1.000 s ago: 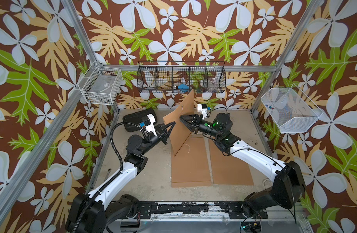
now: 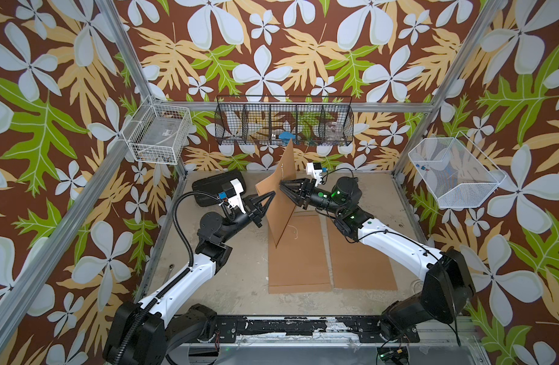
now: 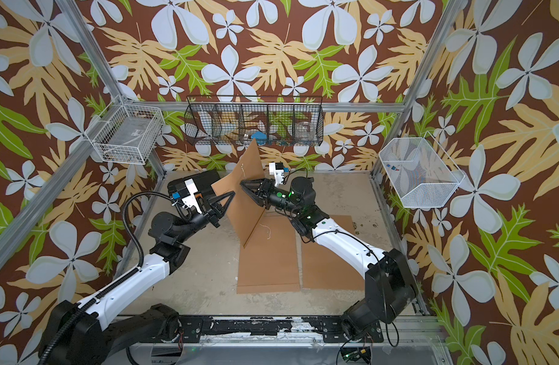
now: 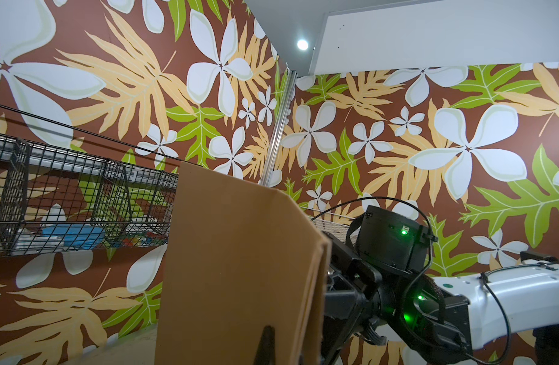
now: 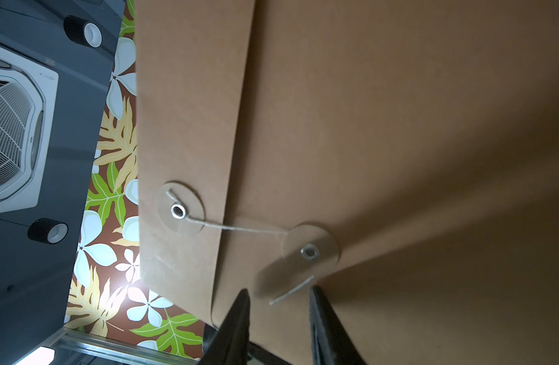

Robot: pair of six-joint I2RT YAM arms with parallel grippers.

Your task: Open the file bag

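The brown file bag [image 2: 280, 194] is held up on edge between my arms, its lower edge above the table. My left gripper [image 2: 272, 196] is shut on its near side; in the left wrist view one dark finger [image 4: 265, 346] lies against the paper. A thin white string [image 5: 246, 229] runs from the flap's round button [image 5: 178, 211] to a second button [image 5: 309, 251] on the body. The flap lies against the bag. My right gripper is open just below the second button, the loose string end [image 5: 291, 290] between or just beyond its fingertips; exact depth is unclear.
Two more brown file bags, one in the middle [image 2: 297, 261] and one at right [image 2: 364, 261], lie flat on the table. A black case [image 2: 218, 187] is at the back left. Wire baskets hang at the back [image 2: 283, 124], left [image 2: 160, 133] and right [image 2: 455, 173].
The held bag has turned slightly, its top corner shifting left and its bottom corner a little right and down. My right gripper has moved slightly left; the left arm looks still.
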